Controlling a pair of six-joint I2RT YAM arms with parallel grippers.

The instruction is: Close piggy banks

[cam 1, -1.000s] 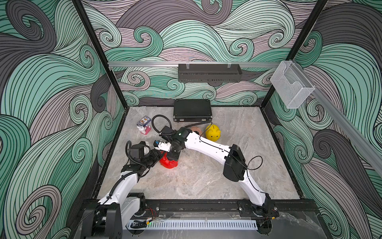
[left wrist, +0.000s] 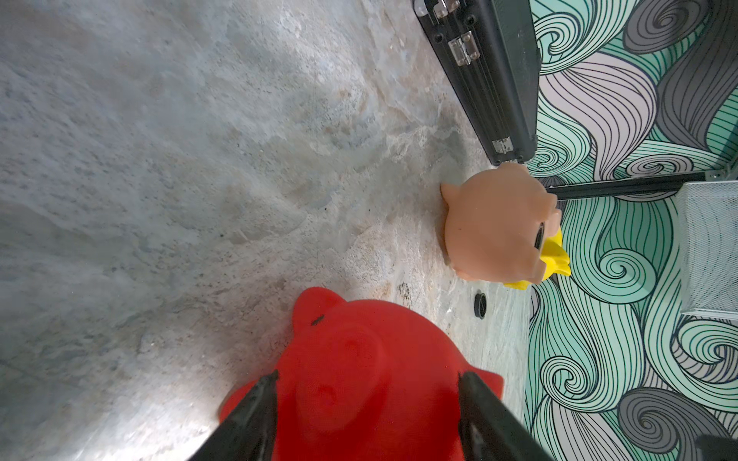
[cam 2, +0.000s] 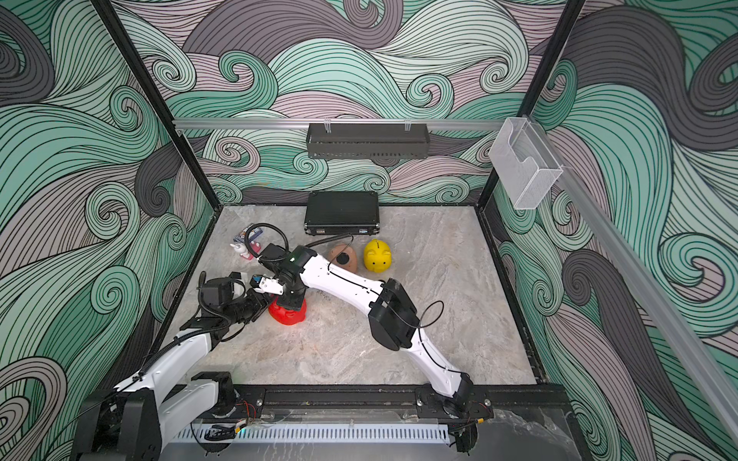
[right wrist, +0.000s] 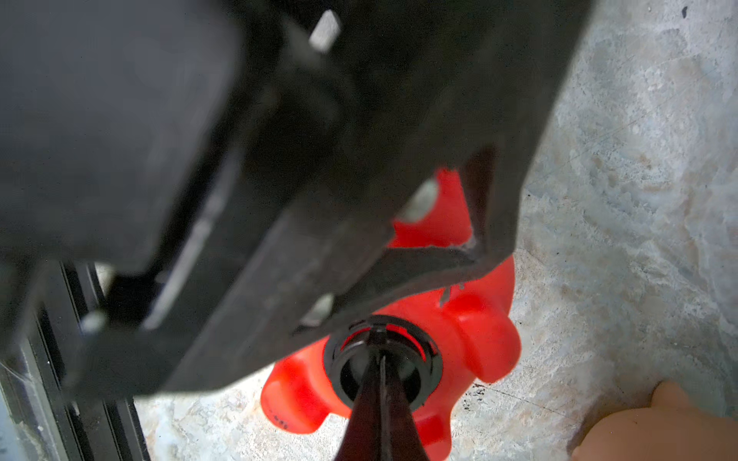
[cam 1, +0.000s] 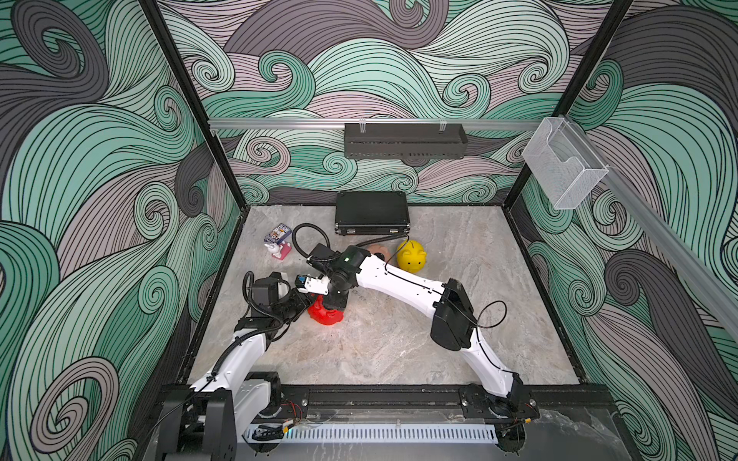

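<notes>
The red piggy bank [cam 1: 326,315] lies on the table. In the right wrist view its underside shows a round black plug hole [right wrist: 421,368], and my right gripper is shut with its tips at that hole. My left gripper stands part open beside the red bank, a blurred finger to either side of it in the left wrist view. A tan piggy bank [left wrist: 492,226] sits behind, with a dark round spot on it in the top right view. A yellow piggy bank [cam 2: 376,258] stands to its right. A small black plug [left wrist: 479,305] lies on the table.
A black case [cam 1: 371,211] lies at the back. A small boxed item [cam 1: 278,234] and a white-and-pink figure [cam 1: 274,250] are at the back left. A mesh basket [cam 1: 561,165] hangs on the right rail. The table's right side is clear.
</notes>
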